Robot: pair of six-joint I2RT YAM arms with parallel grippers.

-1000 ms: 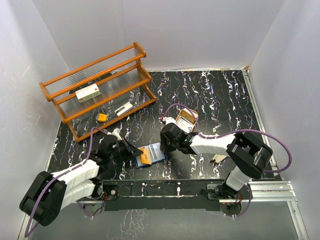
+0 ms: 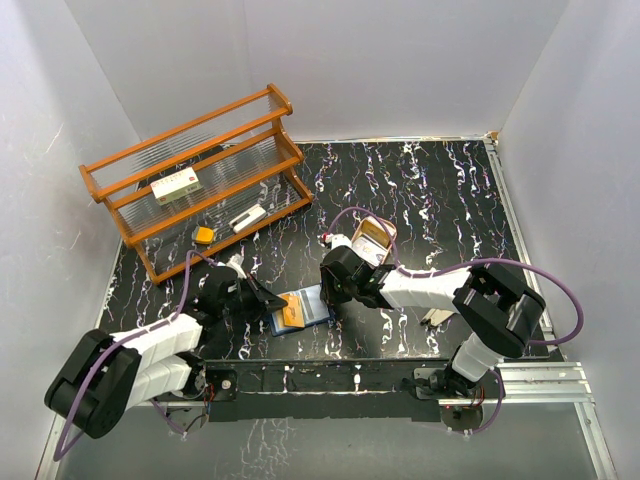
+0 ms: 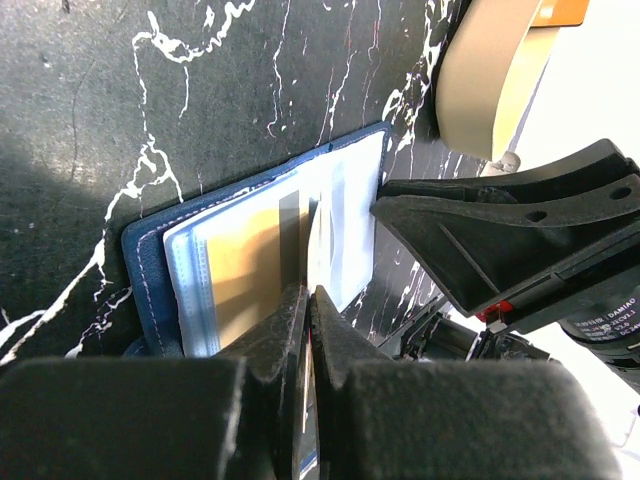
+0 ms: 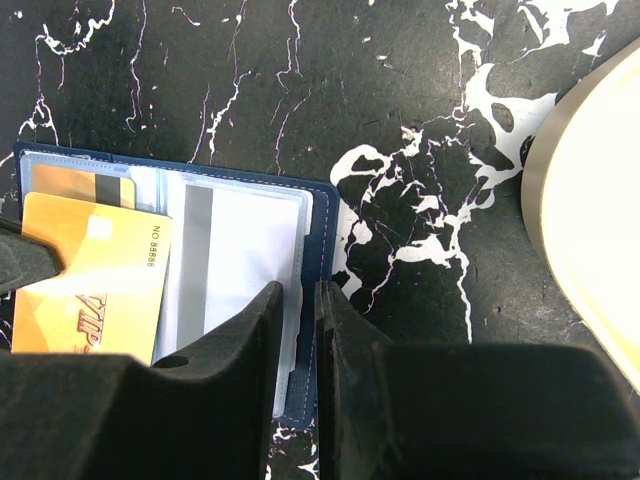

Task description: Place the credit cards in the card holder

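The open card holder [image 2: 311,303] lies at the table's front middle, dark blue with clear sleeves. An orange card [image 4: 95,260] lies over its left half; another shows behind it in a sleeve [image 4: 228,245]. My left gripper is shut, its tips over the holder; whether anything thin is between them is hard to tell. My right gripper is at the holder's right edge, fingertips close together on the sleeve's rim; how far apart they stand is unclear.
A tan tray [image 2: 375,238] with cards lies behind the right gripper. A wooden rack [image 2: 205,190] with boxes stands back left. Small pale items [image 2: 437,317] lie at front right. The table's back right is clear.
The left arm has shifted slightly toward the right, with its gripper over the holder. The right arm looks unchanged.
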